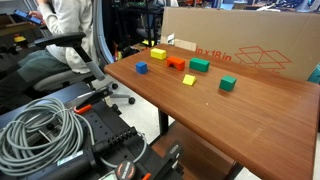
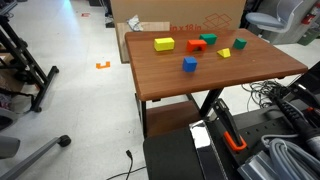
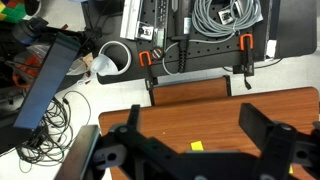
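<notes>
My gripper stands open, with nothing between its fingers, above the table's near edge in the wrist view. On the brown table (image 1: 230,125) are several small blocks: a blue cube (image 1: 141,68), a yellow block (image 1: 158,54), a red block (image 1: 176,63), a long green block (image 1: 199,65), a smaller yellow piece (image 1: 188,80) and a green cube (image 1: 227,83). Exterior view 2 also shows the blue cube (image 2: 189,64) nearest the table's front edge. Only a yellow block (image 3: 197,146) shows clearly below the gripper in the wrist view; the gripper's body hides much of the table.
A cardboard panel (image 1: 240,40) rises along the table's back edge. Coiled grey cable (image 1: 40,140) lies on the black robot stand. An office chair (image 1: 60,60) is beside the table. The table's right half in exterior view 1 is bare.
</notes>
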